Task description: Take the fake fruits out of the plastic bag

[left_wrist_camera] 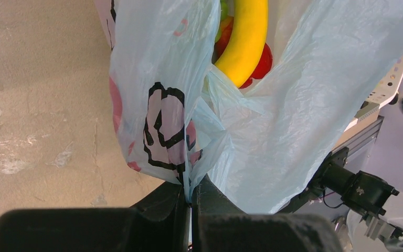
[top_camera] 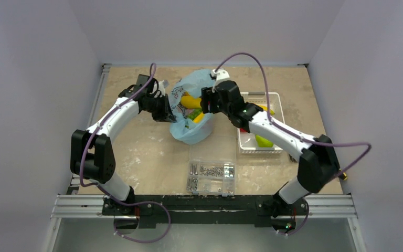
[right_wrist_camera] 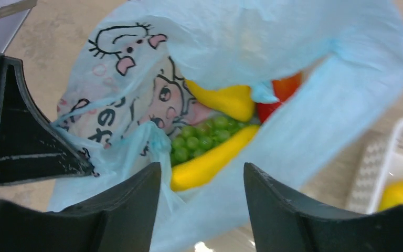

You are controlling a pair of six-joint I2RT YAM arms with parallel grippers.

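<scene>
A light blue plastic bag (top_camera: 191, 134) lies open in the middle, holding a yellow mango-like fruit (right_wrist_camera: 225, 100), a banana (left_wrist_camera: 241, 42), green grapes (right_wrist_camera: 199, 139) and red fruit (right_wrist_camera: 283, 92). At its left edge my left gripper is shut, pinching the thin plastic. My right gripper (top_camera: 206, 102) hovers over the bag's right side, its fingers apart with nothing between them; its wrist view is blurred.
A white basket (top_camera: 257, 149) with fruit stands to the right. A clear box of screws and nuts (top_camera: 211, 184) lies at the front middle. The table's left front is clear.
</scene>
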